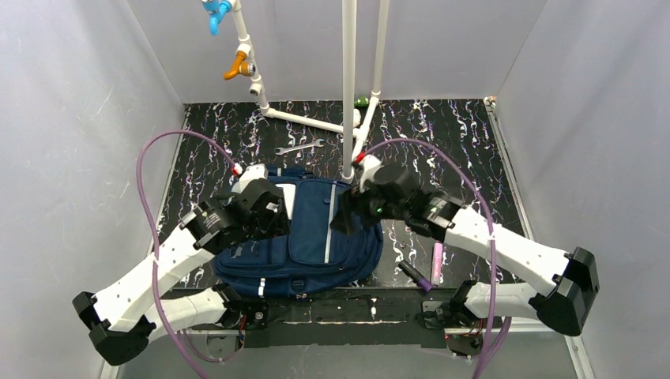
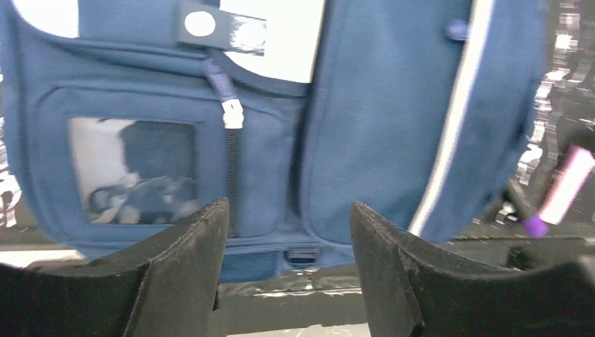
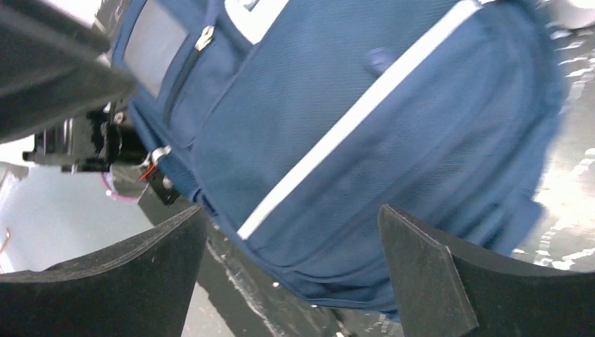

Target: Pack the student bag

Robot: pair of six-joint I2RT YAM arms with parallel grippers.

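The navy blue bag (image 1: 316, 213) lies flat at the front left of the black marbled surface, with a pale stripe down its right panel. In the left wrist view, its clear window pocket (image 2: 161, 165) and a vertical zipper (image 2: 233, 175) show. Above the bag's middle hangs my left gripper, its fingers apart and empty. Over the bag's right part, my right gripper stands open with only bag fabric visible beyond it. To the bag's right lie a dark marker with a purple end (image 1: 415, 275) and a pink stick-like item (image 1: 437, 263).
A wrench (image 1: 300, 148) lies behind the bag. White pipes (image 1: 349, 87) rise at the back, with an orange valve (image 1: 239, 66) and a blue one (image 1: 215, 16). The back right of the surface is clear, and grey walls close the sides.
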